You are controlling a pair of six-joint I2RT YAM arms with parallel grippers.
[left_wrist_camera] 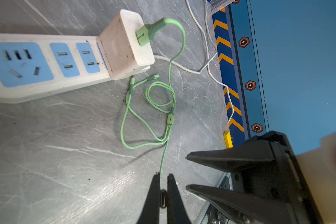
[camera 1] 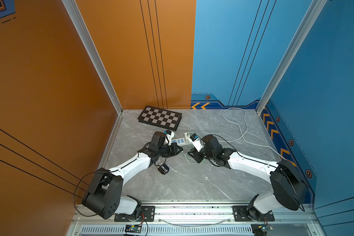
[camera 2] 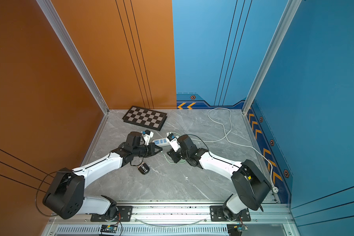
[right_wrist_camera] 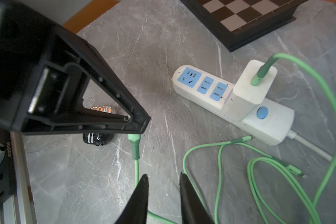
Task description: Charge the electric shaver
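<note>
My left gripper is shut on the end of a green charging cable, whose connector (right_wrist_camera: pixel 134 143) shows just beneath its fingertip in the right wrist view, the cable hanging down. The right gripper stands open a short way off, nothing held between its fingers. The black shaver (camera 1: pixel 163 169) lies on the table near the left arm. A white charger block (left_wrist_camera: pixel 125 41) sits on the white power strip (right_wrist_camera: pixel 201 100), a green plug (left_wrist_camera: pixel 145 34) in its side. Two other green cable ends (right_wrist_camera: pixel 242 139) lie loose on the table near the strip.
A checkered board (camera 1: pixel 160 118) lies behind the strip. The white cord (camera 1: pixel 240 127) from the strip runs to the right wall. Coils of green cable (left_wrist_camera: pixel 162 95) lie under the right gripper's area. The front of the table is clear.
</note>
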